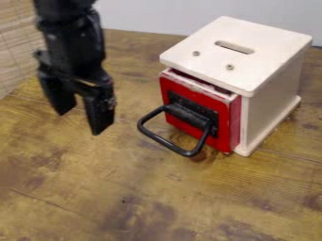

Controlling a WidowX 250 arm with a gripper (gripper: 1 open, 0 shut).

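A white wooden box [270, 94] with a slot and screws on top stands at the right, with a red front panel [220, 132] on its left face. From that panel a black loop handle [170, 141] sticks out toward the lower left. My dark gripper [78, 102] hangs blurred in the upper left, to the left of the box and apart from the handle. Its fingers look apart, with nothing seen between them.
The wooden table [151, 202] is clear in front and at the lower left. A bamboo mat [15, 56] lines the left edge, and a pale wall stands behind.
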